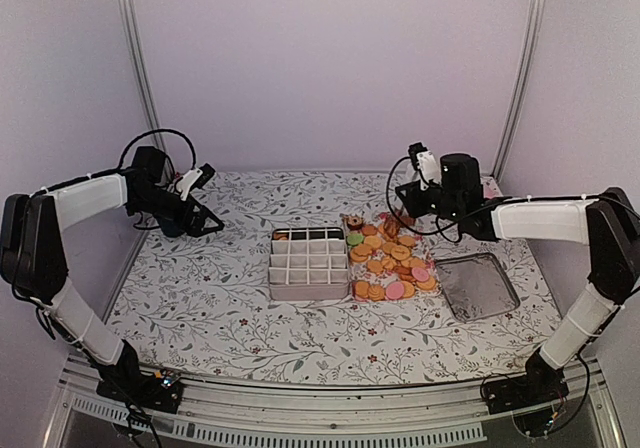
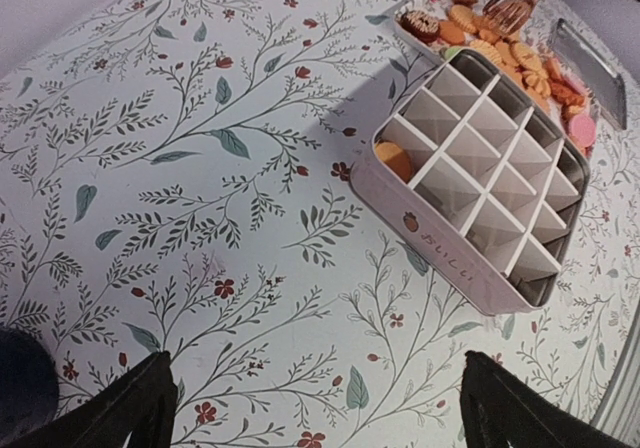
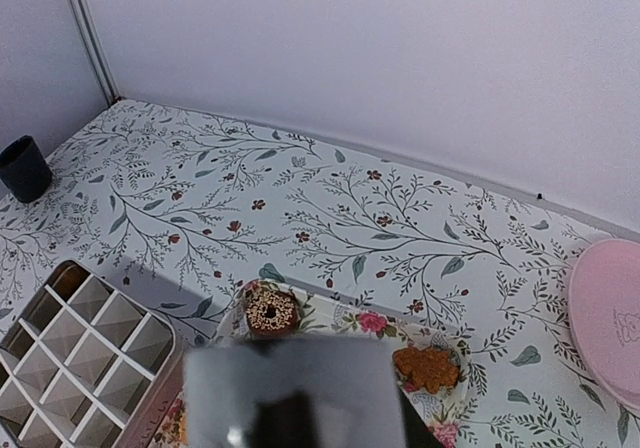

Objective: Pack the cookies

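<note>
A pale divided box stands mid-table; an orange-tan cookie lies in its corner compartment. Right of it, many tan, orange and pink cookies lie spread on a floral tray. My left gripper is open over bare table left of the box, its fingers empty. Over the tray's far part, my right gripper is shut on a pale grey tool. This tool has a brown ribbed end down among the cookies; whether it touches any cannot be seen. The tool hides the right fingertips in the right wrist view.
An empty grey metal tray lies right of the cookies. A chocolate ring cookie sits at the floral tray's far edge. A pink plate is at the far right, a dark cup at the far left. Table left of the box is clear.
</note>
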